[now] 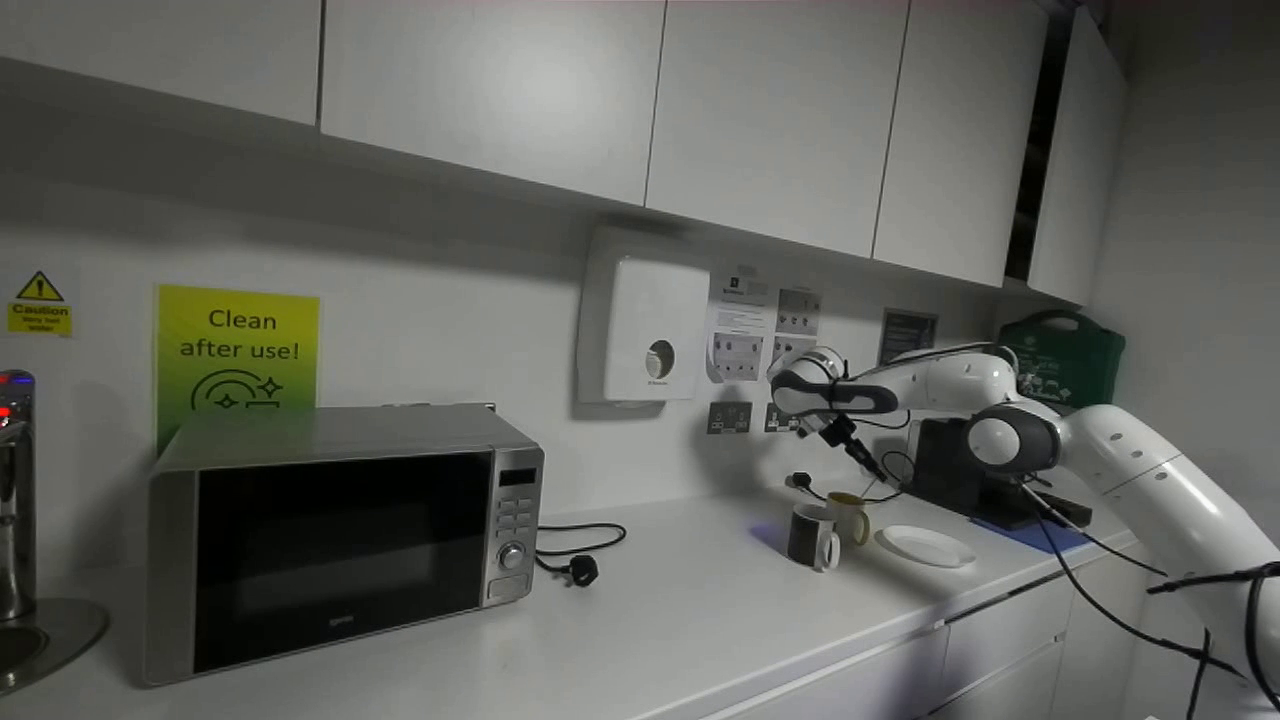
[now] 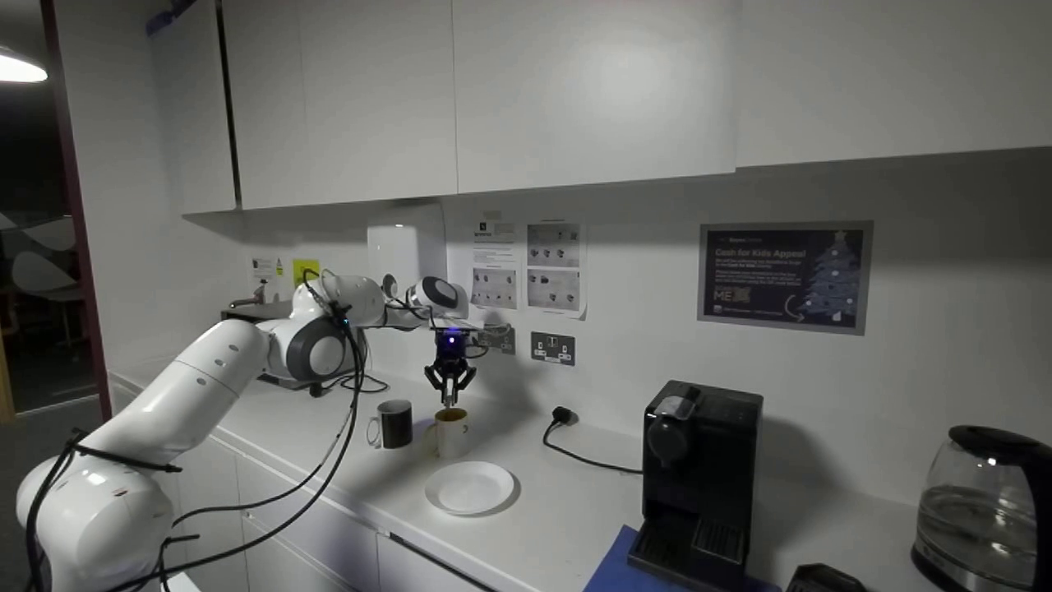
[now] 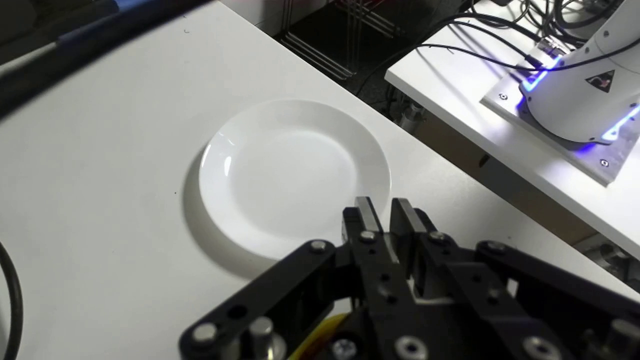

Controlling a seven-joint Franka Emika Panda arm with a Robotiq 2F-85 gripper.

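My gripper [image 2: 449, 396] points down over the pale mug with the yellow inside [image 2: 454, 434], its tips near the rim. In the wrist view the fingers [image 3: 367, 216] stand close together, with a narrow gap and a thin pale strip between them; what it is cannot be made out. Part of the mug's yellow rim [image 3: 327, 336] shows below the gripper, the rest hidden by it. A dark mug with a white handle [image 1: 810, 535] stands upright beside the pale mug. The empty white plate [image 3: 294, 174] lies flat on the counter, ahead of the fingers in the wrist view.
A black coffee machine [image 2: 695, 464] on a blue mat [image 2: 616, 562] and a glass kettle [image 2: 976, 513] stand beyond the plate. A plug with its cable [image 2: 562, 415] lies near the wall. The microwave [image 1: 342, 540] is far off; open counter [image 1: 672, 600] lies between it and the mugs.
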